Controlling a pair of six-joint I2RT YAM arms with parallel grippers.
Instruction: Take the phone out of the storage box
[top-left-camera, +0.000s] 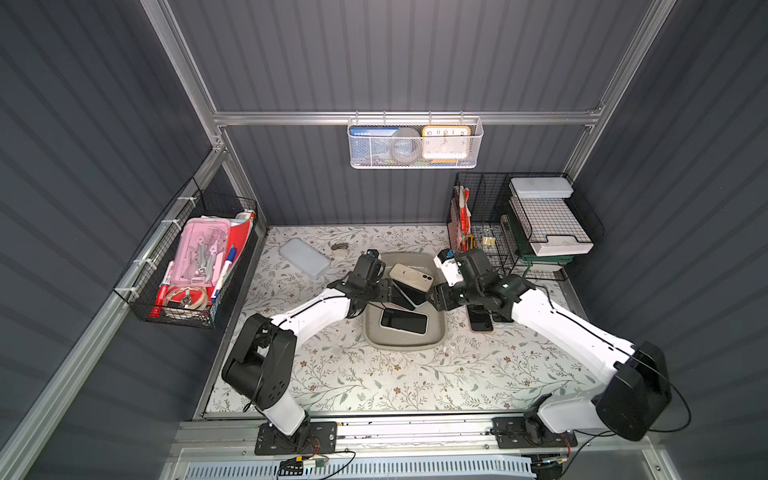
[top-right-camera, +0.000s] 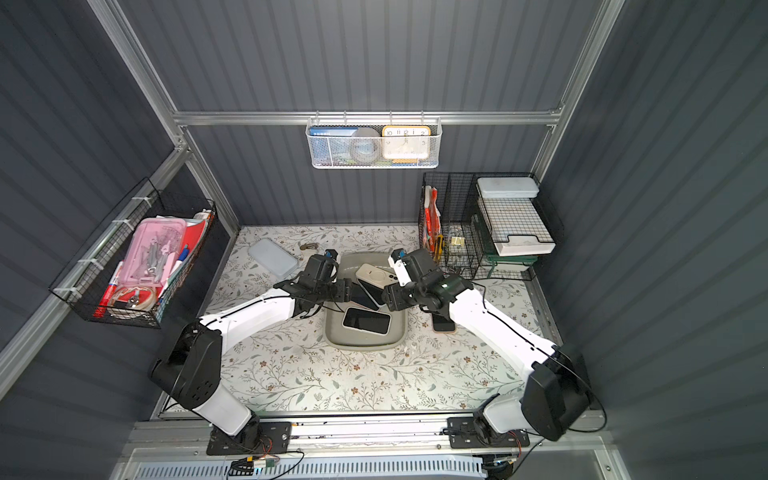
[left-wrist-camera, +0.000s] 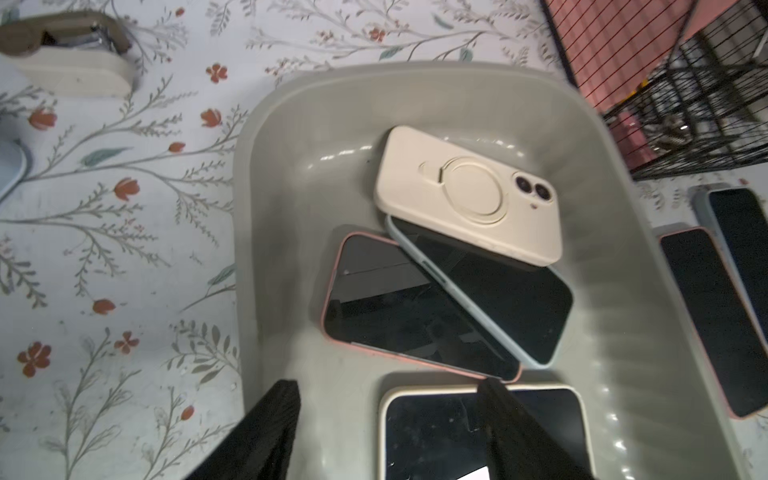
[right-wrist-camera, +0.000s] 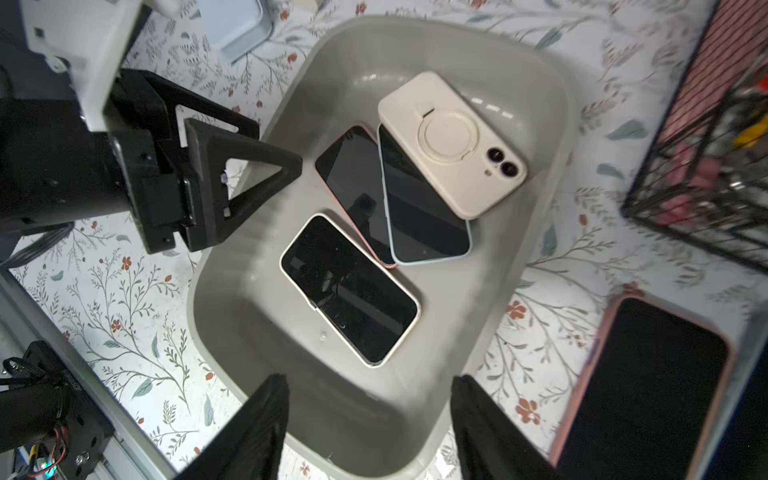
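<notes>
A grey storage box (right-wrist-camera: 257, 336) holds several phones: a cream one with a ring stand (left-wrist-camera: 448, 192), a light-blue-edged one (right-wrist-camera: 424, 220) beneath it, a pink-edged one (right-wrist-camera: 352, 184), and a cream-edged one (right-wrist-camera: 348, 288) in the front half. My left gripper (top-left-camera: 376, 292) is over the box's left side, open, with nothing between its fingers in the left wrist view. My right gripper (top-left-camera: 440, 296) hangs over the right side, open and empty, its fingertips at the bottom of the right wrist view.
Two phones lie right of the box, one pink-edged (right-wrist-camera: 644, 384). A wire organiser (top-left-camera: 472, 224) stands at back right; a stapler (left-wrist-camera: 72, 56) and a pale translucent tray (top-left-camera: 304, 256) lie at back left. The front table is clear.
</notes>
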